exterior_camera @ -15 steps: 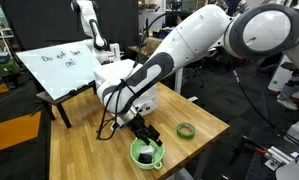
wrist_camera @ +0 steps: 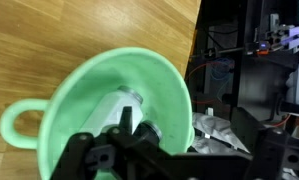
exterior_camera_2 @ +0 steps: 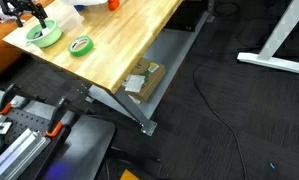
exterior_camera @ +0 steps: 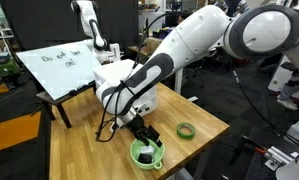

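Note:
A light green bowl or cup with a handle (wrist_camera: 61,88) fills the middle of the wrist view, near the table's edge. Inside it lie a white object (wrist_camera: 114,110) and a dark round piece (wrist_camera: 147,130). My gripper is open over the bowl, its dark fingers (wrist_camera: 244,132) spread at the lower part of the wrist view. Nothing shows held between them. In exterior view 1 the gripper (exterior_camera: 139,132) hangs just above the green bowl (exterior_camera: 157,161), and the white piece (exterior_camera: 146,149) shows inside.
A roll of green tape (exterior_camera: 186,130) lies on the wooden table (exterior_camera: 89,150) to the right of the bowl. The table edge runs close beside the bowl. Under the table, a cardboard box (exterior_camera_2: 144,80) sits on a shelf. Bare wood is clear left of the bowl.

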